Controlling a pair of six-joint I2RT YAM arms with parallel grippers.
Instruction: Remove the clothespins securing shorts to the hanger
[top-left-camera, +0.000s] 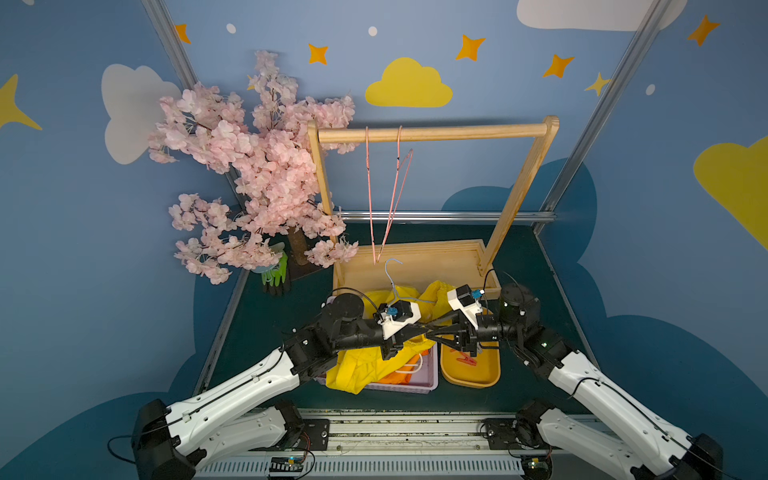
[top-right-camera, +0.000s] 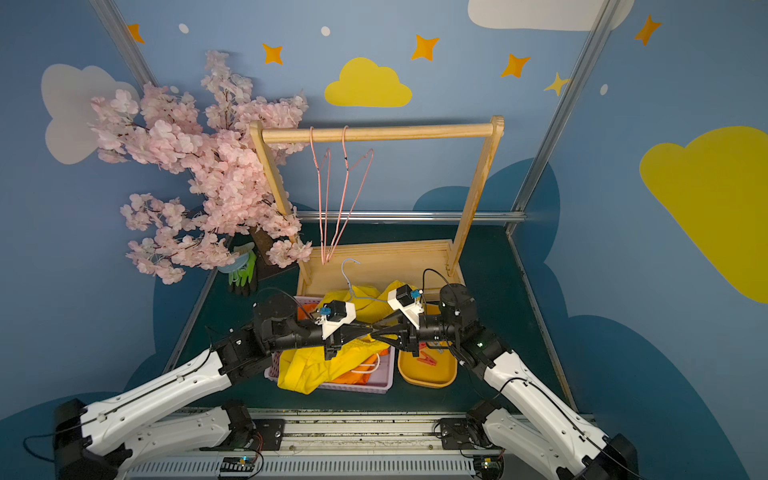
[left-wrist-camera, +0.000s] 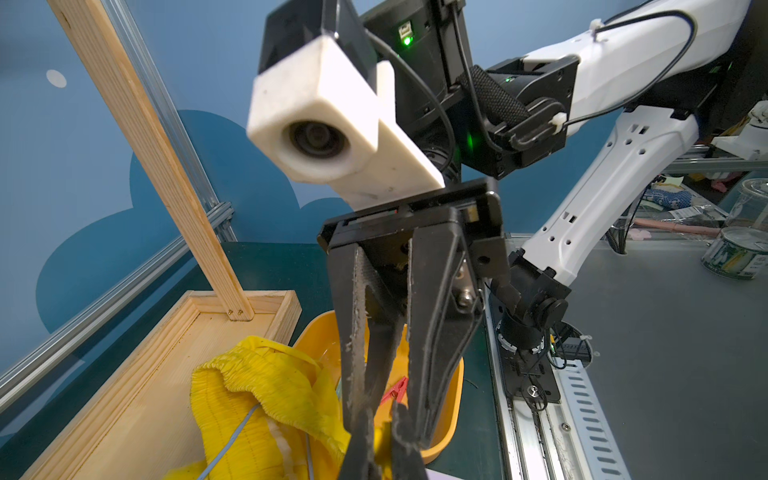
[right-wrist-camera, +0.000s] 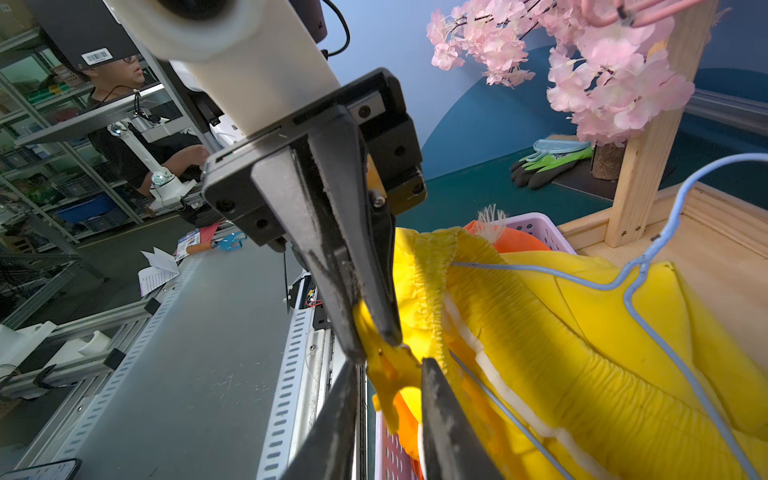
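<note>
Yellow shorts (top-left-camera: 364, 364) lie heaped over the lilac basket, and a blue wire hanger (right-wrist-camera: 656, 248) runs along their waistband. My left gripper is shut on a yellow clothespin (right-wrist-camera: 392, 382), whose lower part sticks out beneath its fingertips. From the right, my right gripper meets it tip to tip, its part-open fingers (right-wrist-camera: 436, 400) on either side of that clothespin. Whether they touch it is unclear. In the right wrist view the clothespin hangs beside the shorts' gathered waistband. Both top views have the meeting fingertips too small to read.
An orange-yellow bin (top-left-camera: 470, 380) with red clothespins (left-wrist-camera: 394, 389) stands right of the lilac basket (top-left-camera: 428, 388). Behind is a wooden rack (top-left-camera: 436, 133) with pink hangers (top-left-camera: 369, 192). A blossom tree (top-left-camera: 276, 160) fills the back left.
</note>
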